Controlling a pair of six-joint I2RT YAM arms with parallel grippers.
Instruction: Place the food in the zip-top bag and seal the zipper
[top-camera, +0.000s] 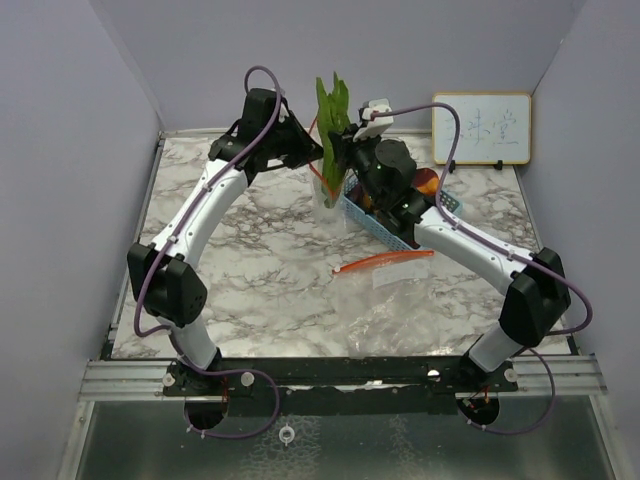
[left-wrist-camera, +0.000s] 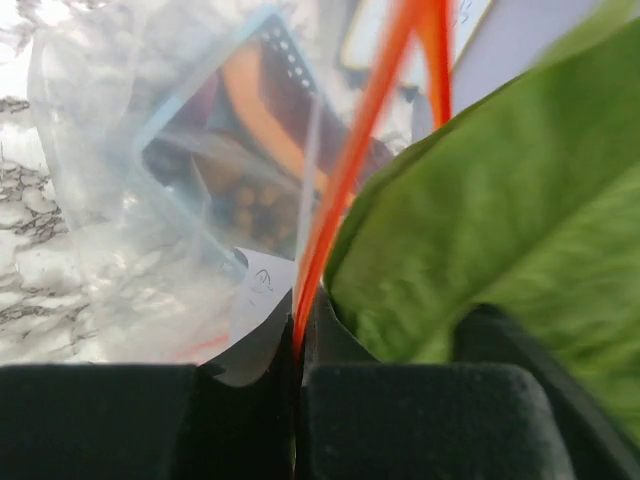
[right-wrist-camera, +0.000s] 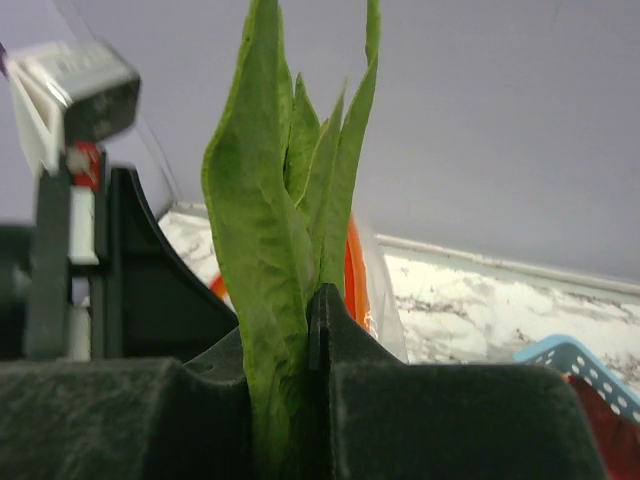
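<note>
My left gripper (top-camera: 316, 150) is shut on the orange rim of a clear zip top bag (left-wrist-camera: 110, 250), which hangs in the top view's middle. My right gripper is shut on tall green leaves (right-wrist-camera: 260, 200), which stand upright and reach down inside the bag's mouth beside the orange zipper strip (right-wrist-camera: 356, 270). In the left wrist view the leaves fill the right side, close beside the left fingers; their lower ends are hidden.
A blue basket (top-camera: 375, 225) of produce sits behind and under the right arm. Another bag (top-camera: 380, 310) with an orange strip lies flat on the front table. A small whiteboard (top-camera: 480, 128) stands at the back right. The left of the table is clear.
</note>
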